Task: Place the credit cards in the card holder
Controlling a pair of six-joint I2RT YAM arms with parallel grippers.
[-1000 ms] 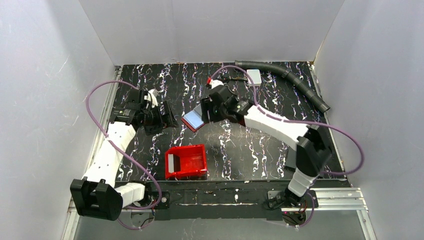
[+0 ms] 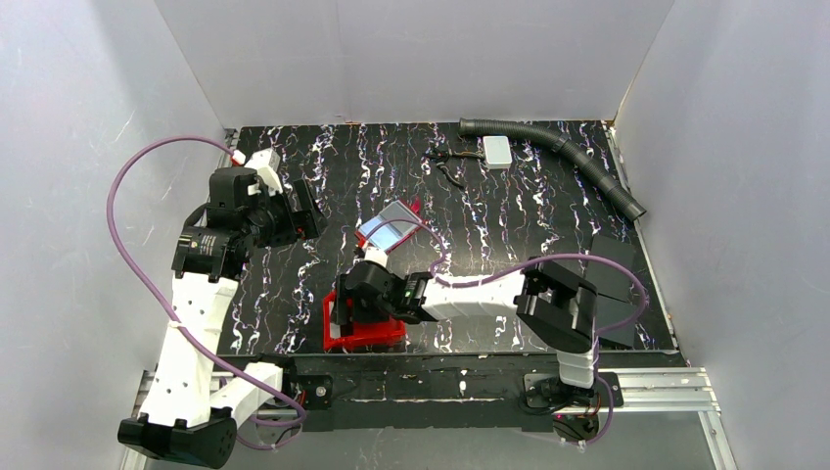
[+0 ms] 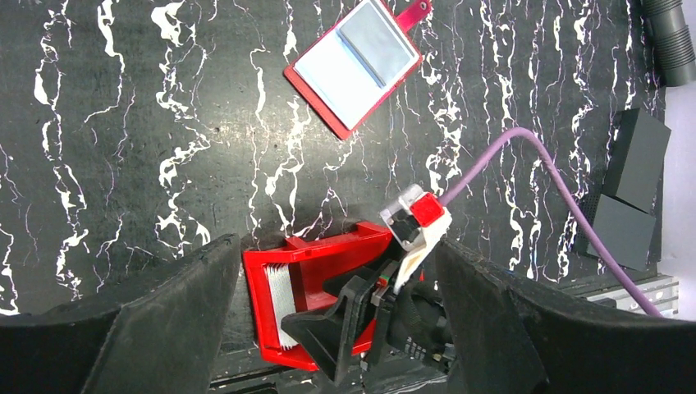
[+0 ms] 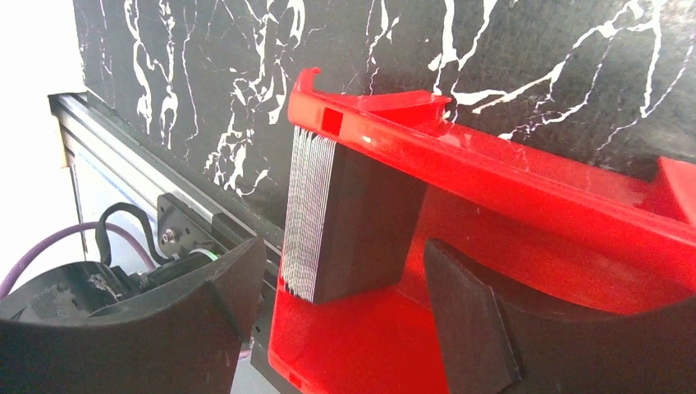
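A red open card holder (image 2: 391, 223) with pale inserts lies mid-table, seen clearly in the left wrist view (image 3: 354, 57). Below it, a red bin (image 3: 256, 304) holds a tight stack of cards (image 4: 308, 213) standing against one end. My right gripper (image 2: 343, 304) hangs over the bin, its open fingers either side of the lower stack region in the right wrist view, holding nothing. My left gripper (image 2: 305, 211) is raised at the left of the table, partly open with nothing visible between its fingers.
A black hose (image 2: 548, 137), dark pliers (image 2: 445, 157) and a white block (image 2: 496, 152) lie at the back. Dark plates (image 3: 632, 164) sit at the right edge. The left half of the table is mostly clear.
My right gripper has swung from beside the card holder down over the red bin. My left arm has drawn back to the left.
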